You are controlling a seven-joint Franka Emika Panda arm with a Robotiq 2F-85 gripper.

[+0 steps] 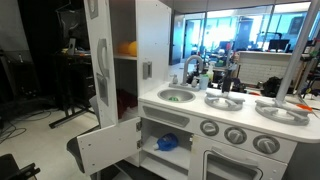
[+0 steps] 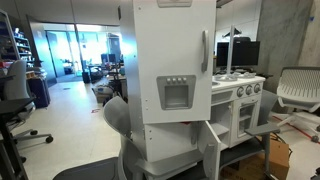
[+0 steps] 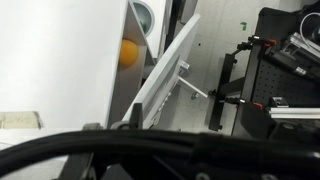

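The white toy fridge's upper door (image 1: pixel 98 60) stands swung open, its grey handle on the outer face. In the second exterior view the door (image 2: pixel 182 60) shows its handle and a grey dispenser panel. Inside the upper compartment sits an orange ball (image 1: pixel 132 48), which also appears as an orange ball (image 3: pixel 128 53) in the wrist view, between the large white panel and the door (image 3: pixel 175 62). Dark parts of my gripper reach in along the wrist view's lower edge, near the door's edge. It is open; no held object shows, and its fingertips are mostly hidden.
Below, a smaller white door (image 1: pixel 110 145) also hangs open. To the right is the toy kitchen counter with a sink (image 1: pixel 177 95) and stove knobs; a blue object (image 1: pixel 167 142) lies on the shelf beneath. Dark equipment (image 3: pixel 285 75) stands at right in the wrist view.
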